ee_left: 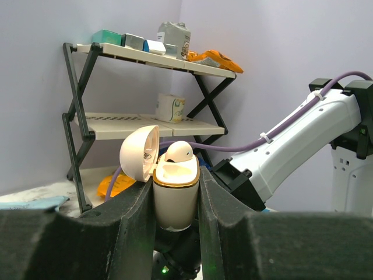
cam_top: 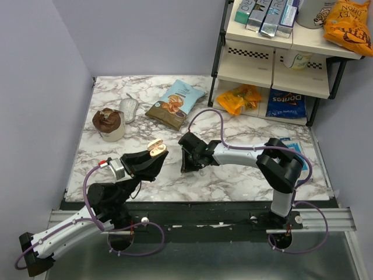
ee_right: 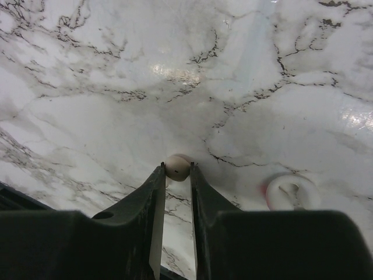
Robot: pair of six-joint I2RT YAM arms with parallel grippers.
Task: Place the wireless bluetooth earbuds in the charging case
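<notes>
My left gripper is shut on the beige charging case (ee_left: pixel 175 204), held upright in the air with its lid (ee_left: pixel 137 153) flipped open; one earbud (ee_left: pixel 178 150) sits in it. In the top view the case (cam_top: pixel 157 150) is left of centre. My right gripper is low over the marble table, its fingertips touching either side of a small round beige earbud (ee_right: pixel 176 166); whether it grips it firmly is hard to tell.
A small white ring-like object (ee_right: pixel 291 192) lies right of the earbud. Snack bags (cam_top: pixel 175 105), a brown-topped container (cam_top: pixel 109 122) and a shelf rack (cam_top: pixel 245 73) stand at the back. The front-centre marble is largely clear.
</notes>
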